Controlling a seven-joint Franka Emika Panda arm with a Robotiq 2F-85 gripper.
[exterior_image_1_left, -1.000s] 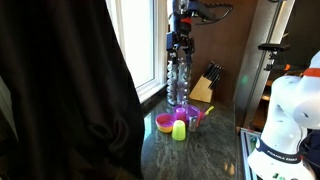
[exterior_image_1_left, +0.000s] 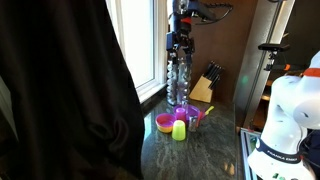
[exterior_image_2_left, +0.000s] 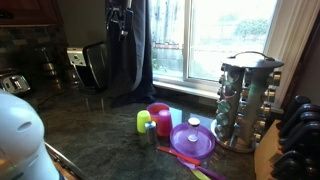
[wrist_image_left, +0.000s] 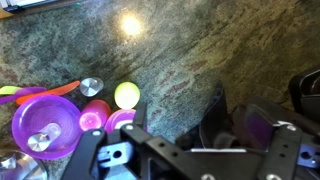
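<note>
My gripper hangs high above the counter, its fingers apart with nothing visible between them; it also shows at the top of exterior view 1. Below it, a yellow-green cup (exterior_image_2_left: 143, 122) stands beside a pink cup (exterior_image_2_left: 164, 123), with a small grey shaker (exterior_image_2_left: 151, 133) in front. Behind them sits a pinkish bowl (exterior_image_2_left: 157, 107), partly hidden in exterior view 2. A purple plate (exterior_image_2_left: 205, 146) carries a clear shaker with a metal top (exterior_image_2_left: 194, 131). Red and purple utensils (exterior_image_2_left: 178, 155) lie along the plate's near side.
A tall rotating spice rack (exterior_image_2_left: 242, 105) stands by the window, with a knife block (exterior_image_1_left: 207, 83) near it. The dark curtain (exterior_image_1_left: 75, 80) hangs at the left. Bare counter (wrist_image_left: 180, 60) stretches away from the cups; a coffee maker (exterior_image_2_left: 88, 66) stands farther off.
</note>
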